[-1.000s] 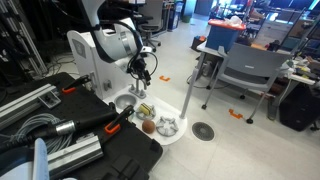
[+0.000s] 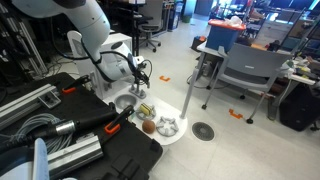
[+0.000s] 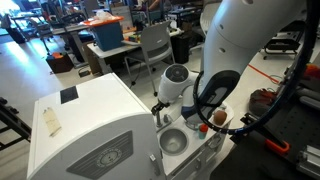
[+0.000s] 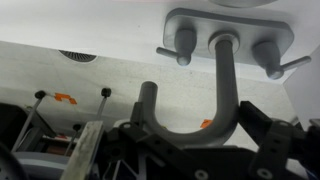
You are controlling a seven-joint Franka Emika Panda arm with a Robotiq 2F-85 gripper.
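In the wrist view a grey faucet point(image 4: 228, 75) with a curved spout and two handles fills the middle. My gripper is at the bottom edge, its dark fingers point(image 4: 265, 140) apart on either side of the spout's bend. Whether they touch the spout cannot be told. From outside, the gripper point(image 2: 141, 72) hangs low by the faucet point(image 2: 139, 89), behind the round metal sink bowl point(image 2: 125, 102). The other exterior view has the gripper point(image 3: 161, 106) just above the faucet and beyond the bowl point(image 3: 174, 141).
On the white counter point(image 2: 180, 105) lie a yellow item point(image 2: 146, 109), a brown round object point(image 2: 149, 127) and a grey star-shaped piece point(image 2: 167, 126). A black table with tools point(image 2: 75, 155) borders it in front. A grey chair point(image 2: 247, 70) stands on open floor to the right.
Over the last second the arm has come down and to the left, bringing my gripper lower beside the faucet. The objects on the counter look unmoved.
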